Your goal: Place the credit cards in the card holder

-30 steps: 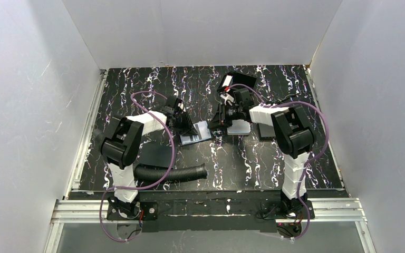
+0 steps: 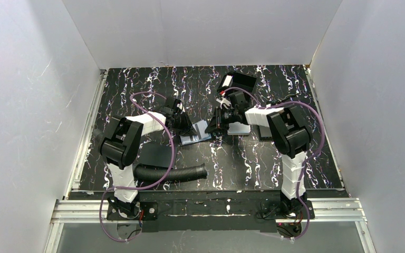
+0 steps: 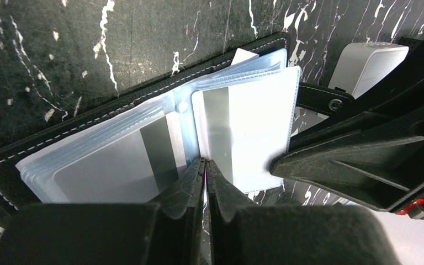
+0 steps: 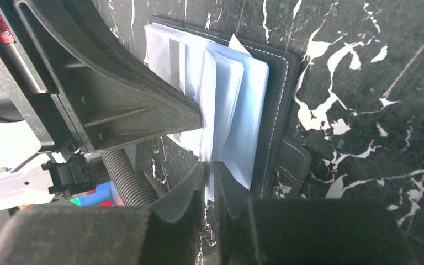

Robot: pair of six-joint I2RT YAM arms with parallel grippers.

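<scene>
The open black card holder (image 2: pixel 195 133) lies mid-table, its clear sleeves spread. In the left wrist view a card with a dark stripe sits in the left sleeve (image 3: pixel 107 165) and a white one with a grey stripe in the right sleeve (image 3: pixel 259 124). A pale corner (image 3: pixel 243 56) sticks out behind the sleeves. My left gripper is shut at the middle fold, with no card visible between its fingers. At the holder's right side, my right gripper appears shut on the thin edge of a raised clear sleeve (image 4: pixel 208 105); its fingers partly hide the contact.
A white box (image 2: pixel 239 128) stands just right of the holder, below the right arm. Farther back is an open dark case (image 2: pixel 237 81). A ribbed black hose (image 2: pixel 171 173) and a dark flat pad (image 2: pixel 155 155) lie at front left. The front middle is clear.
My right gripper has shifted slightly left and down in the top view, onto the holder's right edge. The left arm and the holder look nearly still.
</scene>
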